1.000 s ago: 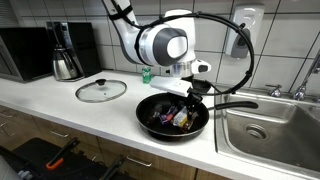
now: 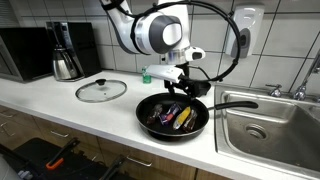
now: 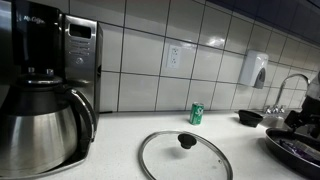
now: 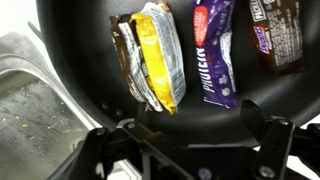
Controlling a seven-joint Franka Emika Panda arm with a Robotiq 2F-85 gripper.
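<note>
My gripper [image 2: 184, 90] is over the black pan [image 2: 152, 126], which sits on the counter. In the wrist view the gripper is open, its fingers apart along the bottom and nothing held between them. Several wrapped bars lie in the pan: a yellow one [image 4: 161, 55], a dark brown one [image 4: 131, 60] alongside it, a purple one [image 4: 213, 45] and a brown-red one [image 4: 277, 30]. The purple bar's lower end is close to the gap between the fingers.
To the right of the pan is a steel sink [image 2: 265, 128]. A glass lid [image 2: 101, 91], a green can [image 3: 196, 113] and a coffee maker [image 3: 45, 90] stand farther left. Counter in front of the lid is clear.
The gripper has risen and shifted a little left above the pan, so more of the bars show in exterior view 1. The pan has stayed in place.
</note>
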